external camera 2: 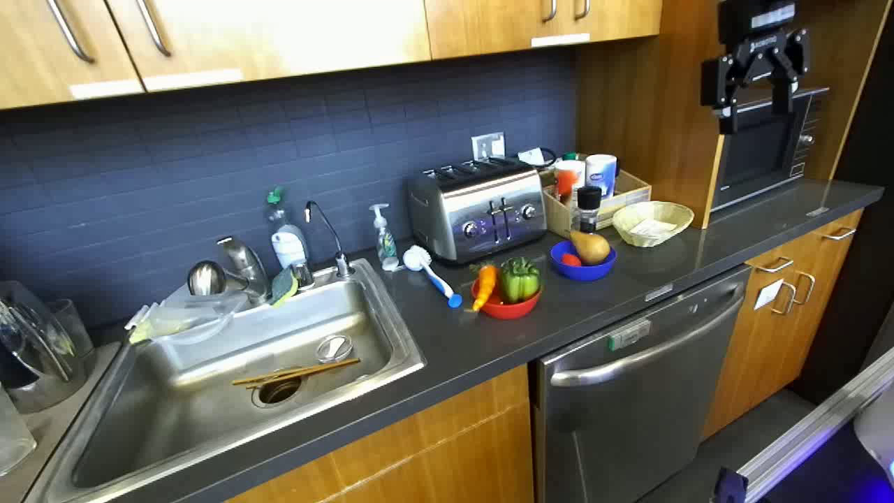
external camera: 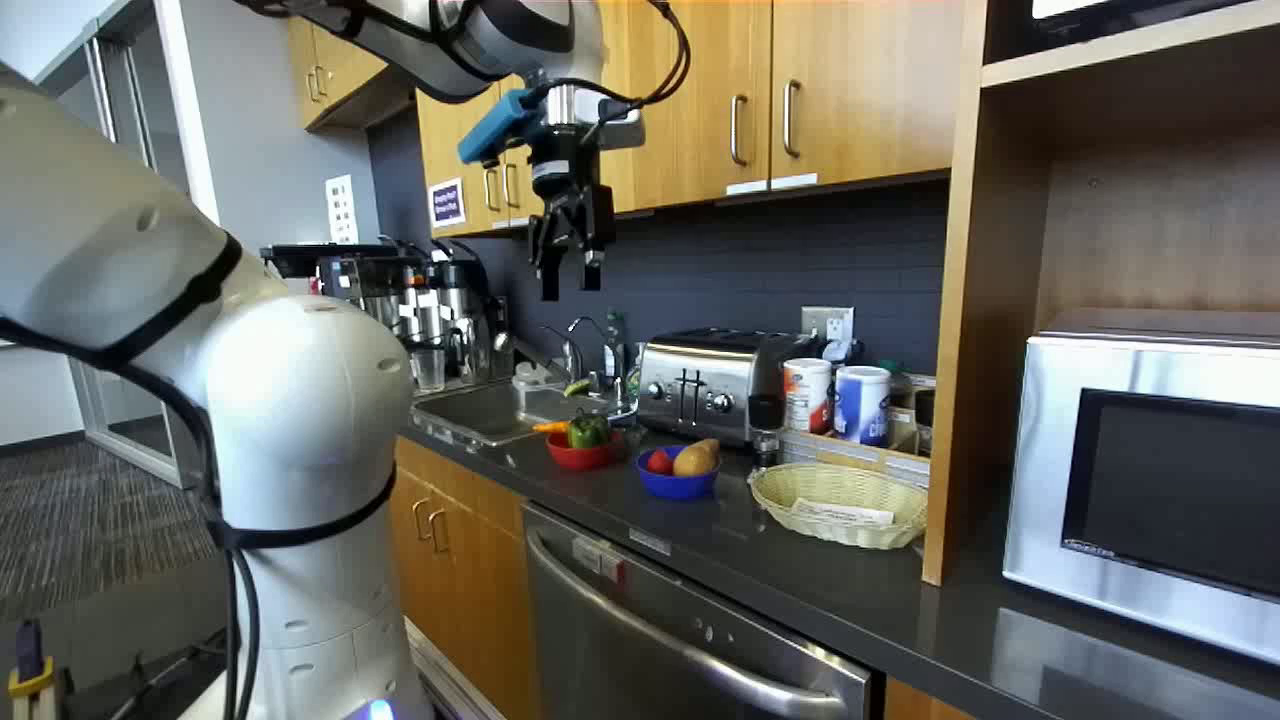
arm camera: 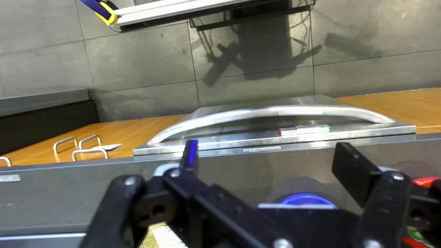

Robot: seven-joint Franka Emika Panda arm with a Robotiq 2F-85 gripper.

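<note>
My gripper [external camera: 570, 278] hangs high above the counter, its fingers wide apart and pointing down. Between the two fingers the wrist view shows bare counter and the rim of a blue bowl. A blue bowl [external camera 2: 584, 270] holds a brown pear-like item [external camera 2: 591, 246] and a red item [external camera 2: 570, 260]. Left of it in exterior view 2, a red bowl [external camera 2: 508, 310] carries a green pepper [external camera 2: 519, 280] and an orange carrot [external camera 2: 485, 286]. A wicker basket [external camera: 792, 518] with a white paper inside stands to the right. In the wrist view, my gripper hides much of both bowls and the basket.
A steel toaster [external camera 2: 482, 209], a wooden tray [external camera 2: 634, 191] of canisters and a dark-topped grinder [external camera 2: 587, 208] line the back. The sink [external camera 2: 117, 419] lies left, a microwave [external camera: 1134, 468] right. Cabinets [external camera: 864, 84] overhang the counter. The front counter strip is clear.
</note>
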